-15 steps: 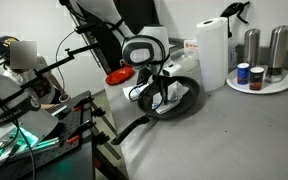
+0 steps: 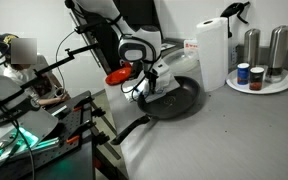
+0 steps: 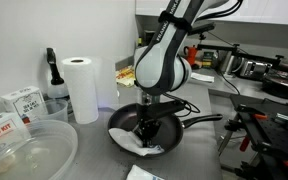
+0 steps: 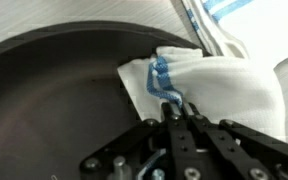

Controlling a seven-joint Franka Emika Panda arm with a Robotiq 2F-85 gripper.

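Note:
A black pan (image 2: 176,102) sits on the counter, its handle (image 2: 131,130) pointing to the front left. A white cloth with blue stripes (image 4: 219,88) lies partly in the pan and over its rim. My gripper is down at the cloth and shut on a fold of it; the fingertips are partly hidden by the fabric. In exterior view 2 the gripper (image 3: 147,138) is low inside the pan, with the cloth (image 3: 130,141) beside it. More striped cloth (image 3: 142,173) lies on the counter outside the pan.
A paper towel roll (image 2: 213,55) stands behind the pan. Beyond it is a tray with shakers (image 2: 278,50) and small cans. A clear bowl (image 3: 29,152) and a red bowl (image 2: 119,76) stand nearby. The counter (image 2: 229,140) at the front right is clear.
My gripper has moved left across the pan, toward the rim on the red bowl's side. The cloth has shifted with it, baring more of the pan's right side.

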